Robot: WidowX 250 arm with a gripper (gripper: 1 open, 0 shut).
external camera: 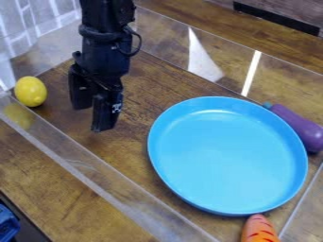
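Observation:
My black gripper (93,112) hangs low over the wooden board at the upper left, open, its two fingers apart. A yellow lemon-like object (30,89) lies left of it by the clear wall. To its right sits a large blue plate (228,151). I see nothing held between the fingers.
A purple eggplant (293,126) lies behind the plate at the right, and an orange carrot (259,230) at the bottom right. Clear low walls edge the area. A blue object (10,227) shows at the bottom left corner. The board left of the plate is bare.

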